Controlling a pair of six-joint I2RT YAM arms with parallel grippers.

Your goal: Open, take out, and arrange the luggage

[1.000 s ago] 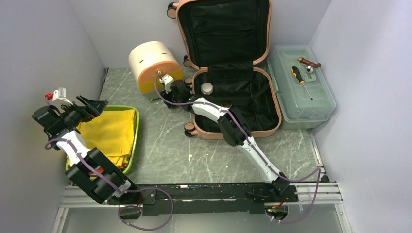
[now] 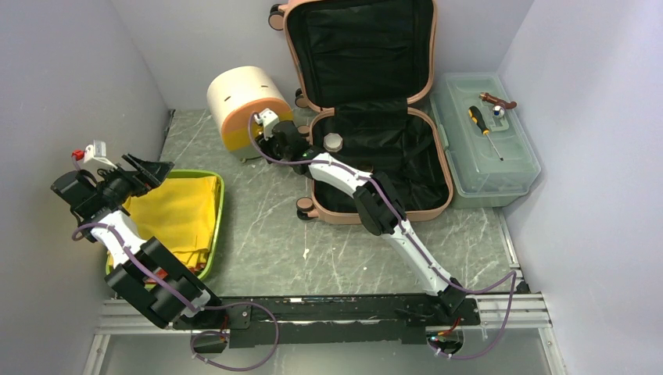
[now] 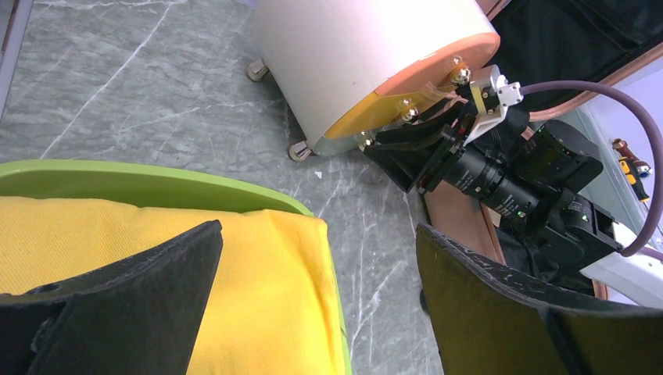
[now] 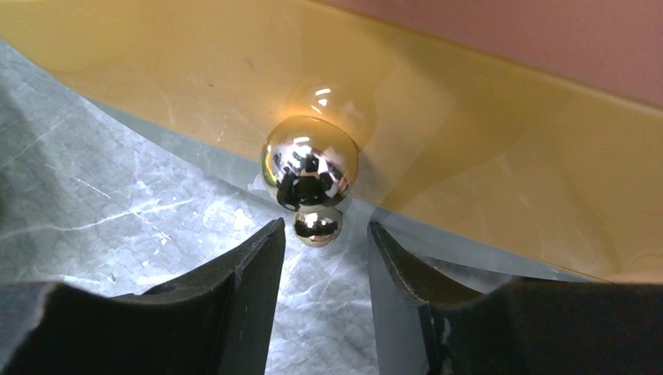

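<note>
A cream drum-shaped cabinet with pink and yellow front panels and shiny round knobs stands at the back left. My right gripper is at its front; in the right wrist view its partly open fingertips flank a small chrome knob below a larger one, with no clear contact. An open pink suitcase with black lining holds a small white round item. My left gripper hangs open and empty over a green tray of yellow cloth.
A translucent lidded bin at the right carries a screwdriver and small items. Grey walls enclose the back and both sides. Marble floor is clear in the front middle.
My right gripper has shifted very slightly at the cabinet's front. The left arm and the other objects have not moved.
</note>
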